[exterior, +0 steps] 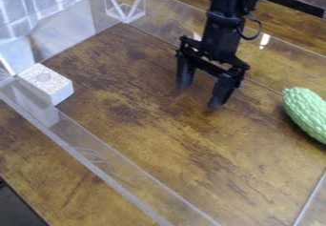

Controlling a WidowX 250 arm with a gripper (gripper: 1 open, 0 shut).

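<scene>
My black gripper (201, 83) hangs from the top of the camera view over the middle back of the wooden tray floor, its two fingers apart and pointing down. Nothing shows between them. A white block (45, 83) sits at the left, and a green ribbed object (307, 113) lies at the right edge, both apart from the gripper.
Clear plastic walls (95, 163) border the wooden floor (166, 163). The floor is bare in the middle and front. A white quilted thing (32, 6) is at the back left, outside the walls.
</scene>
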